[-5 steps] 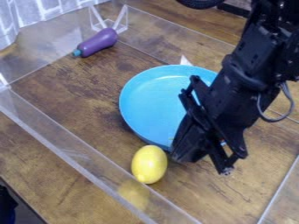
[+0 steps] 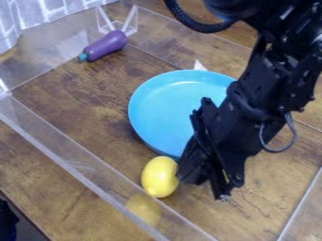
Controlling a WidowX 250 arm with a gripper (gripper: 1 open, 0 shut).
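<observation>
A yellow lemon-like object (image 2: 160, 176) lies on the wooden surface at the lower middle. Just to its right and above, the black gripper (image 2: 201, 165) reaches down beside it, its fingertips low and largely merged in one dark shape; whether anything is between them is hidden. A blue round plate (image 2: 165, 108) sits behind, partly covered by the arm.
A purple eggplant-like toy (image 2: 104, 45) lies at the upper left inside clear plastic walls (image 2: 51, 141). The left part of the wooden floor (image 2: 75, 99) is otherwise free.
The gripper has shifted and turned slightly, its fingertips coming lower and closer to the yellow object, which looks unmoved.
</observation>
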